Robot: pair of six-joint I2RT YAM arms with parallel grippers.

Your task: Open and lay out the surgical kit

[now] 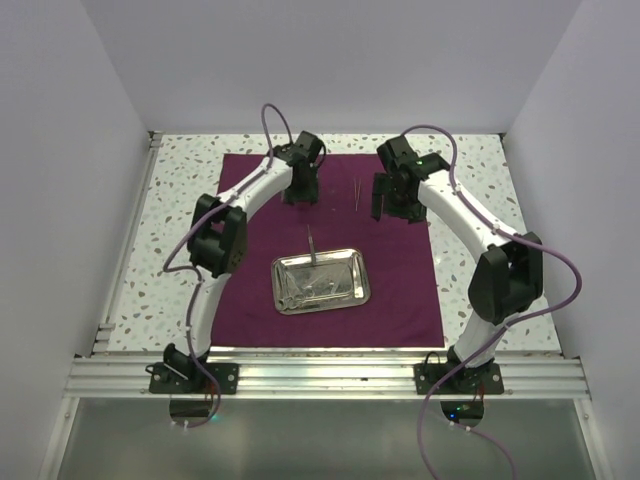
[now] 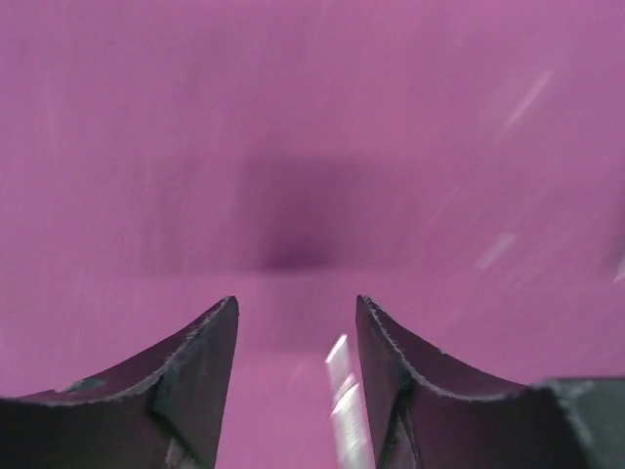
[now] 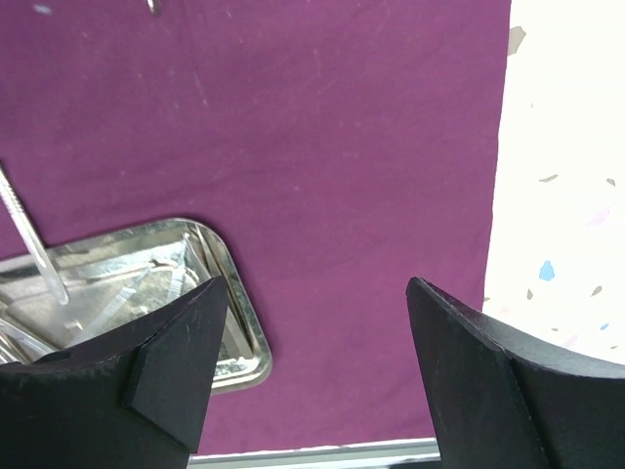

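The metal tray (image 1: 283,302) stands on the purple cloth, near the middle of the table, with several small items inside. Across its far rim leans a slim metal instrument (image 1: 311,240), its far end over the cloth; the right wrist view also catches this instrument (image 3: 29,234). Over the back of the cloth my left gripper (image 1: 302,196) is open. Its wrist view is blurred; a shiny strip (image 2: 349,403) shows low beside the right finger, not gripped. Open and empty, my right gripper (image 1: 398,212) hangs over the cloth's back right, its fingers (image 3: 176,362) overlapping the tray's corner in its own view.
Two thin instruments (image 1: 357,195) lie side by side at the back, between the grippers. The purple cloth (image 1: 400,290) is bare right of the tray and in front of it. Speckled table surface (image 1: 160,250) borders it at the left and right.
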